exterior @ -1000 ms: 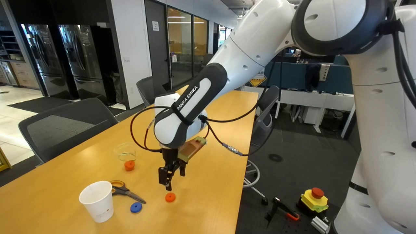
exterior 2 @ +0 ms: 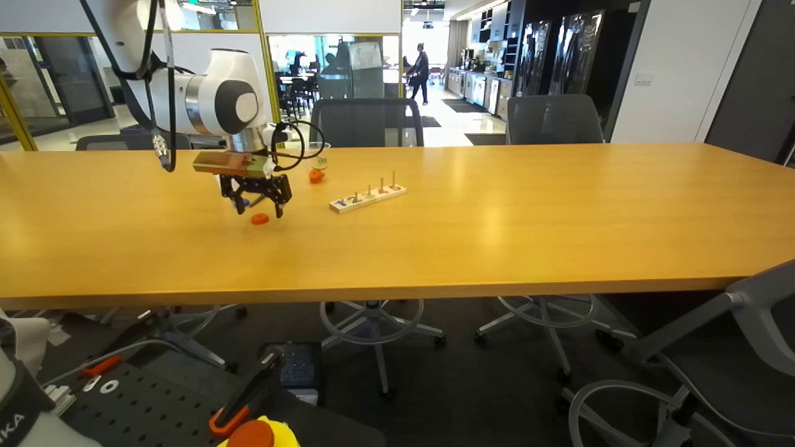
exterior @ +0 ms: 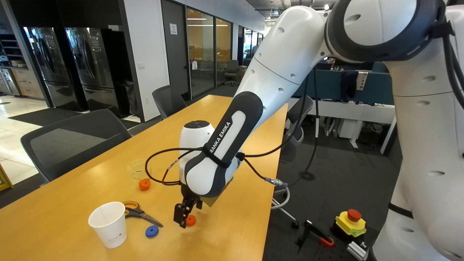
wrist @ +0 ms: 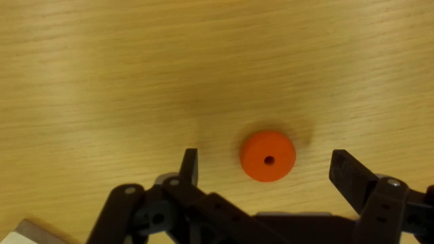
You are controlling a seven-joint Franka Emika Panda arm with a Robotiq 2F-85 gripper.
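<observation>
An orange disc (wrist: 268, 156) with a small centre hole lies flat on the table, seen between the fingers in the wrist view. Above it my gripper is open, its fingers apart on either side and neither touching the disc. From the side, the gripper (exterior: 189, 212) partly hides the same orange disc (exterior: 191, 220). A blue disc (exterior: 152, 231) and another orange piece (exterior: 144, 185) lie elsewhere on the wooden table. In the second exterior view a wooden peg board (exterior 2: 368, 198) with several upright pegs stands right of the gripper (exterior 2: 259, 212).
A white paper cup (exterior: 108, 224) stands near the scissors (exterior: 141, 213) and blue disc. Behind the farther orange piece is a clear container (exterior: 139, 169). The table (exterior 2: 559, 216) is bare to the right of the peg board.
The arm has come down, and the open gripper is now low over the nearer orange disc, where before it hung higher. The loose objects on the table stay where they were.
</observation>
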